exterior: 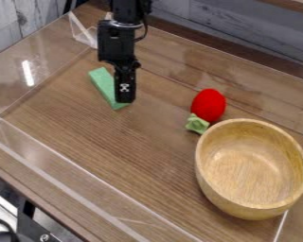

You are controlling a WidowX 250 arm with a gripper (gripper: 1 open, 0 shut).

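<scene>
My black gripper [124,91] reaches down from the top centre over a green flat block [105,86], its tips at the block's right side. The gripper looks shut; whether it touches the block is hard to tell.
A red object [208,104] lies to the right, with a small green piece [199,123] below it. A large wooden bowl [250,165] fills the lower right. The wooden table [103,170] is clear at lower left.
</scene>
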